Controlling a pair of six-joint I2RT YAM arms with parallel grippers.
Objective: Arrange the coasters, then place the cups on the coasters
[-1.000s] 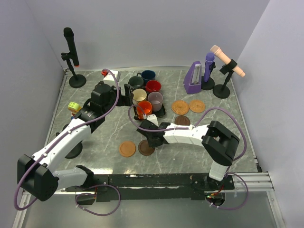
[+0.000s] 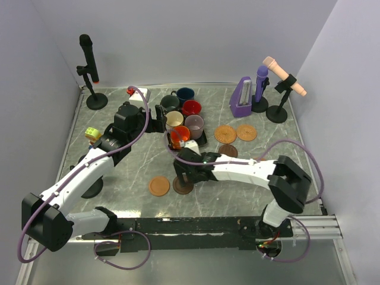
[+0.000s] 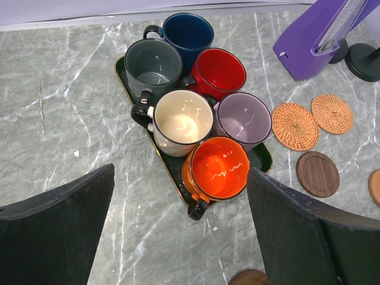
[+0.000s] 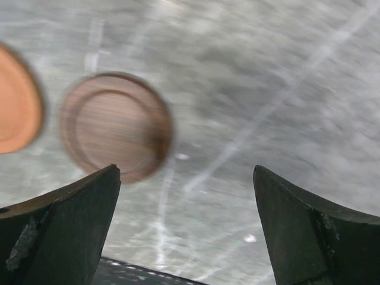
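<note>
Several cups stand close together on a dark tray (image 3: 260, 155): an orange cup (image 3: 221, 168), a cream cup (image 3: 183, 122), a mauve cup (image 3: 243, 119), a red cup (image 3: 219, 71), a grey-green cup (image 3: 153, 65) and a blue cup (image 3: 187, 35). My left gripper is open and empty, left of the cups in the top view. Open too, my right gripper hangs above bare tabletop, with a dark round coaster (image 4: 119, 127) between and beyond its fingers at the left. An orange-brown coaster (image 4: 15, 101) lies beside that one.
Two woven coasters (image 2: 225, 133) and another dark coaster (image 2: 228, 151) lie right of the tray. A purple holder (image 2: 241, 100) and microphones on stands (image 2: 285, 98) occupy the back right. A black microphone stand (image 2: 95, 100) is at the back left. The front-left tabletop is mostly clear.
My right gripper has risen near the dark front coaster's edge. The left arm and the cups look unmoved.
</note>
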